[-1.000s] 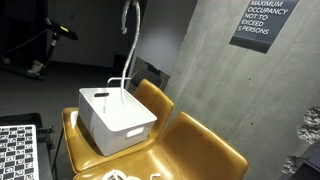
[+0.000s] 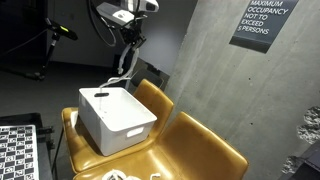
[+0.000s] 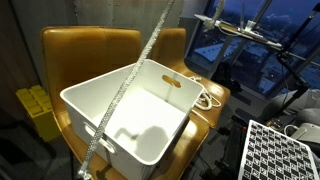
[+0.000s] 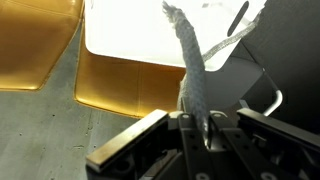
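Note:
A pale braided rope (image 2: 130,62) hangs from my gripper (image 2: 136,43), which is shut on it above a white bin (image 2: 124,137). In exterior view 2 the rope (image 3: 135,83) runs slantwise in front of the bin (image 3: 83,112), its lower end near the bin's near left corner. The wrist view shows the rope (image 4: 189,50) coming out of the gripper toward the bin (image 4: 130,30), with another stretch slanting off to the right. The gripper itself is out of exterior view 2. I see no rope lying on the visible bin floor.
Tan chairs (image 2: 205,150) stand side by side, with the bin on one seat. A loose white cord (image 3: 207,99) lies beside the bin. A patterned black-and-white panel (image 3: 275,155) is at the right of exterior view 2. A grey wall (image 2: 215,85) rises behind.
My gripper has come down into exterior view 1 from above the frame. The rope has dropped with it, and its lower part now bends over toward the bin's left side.

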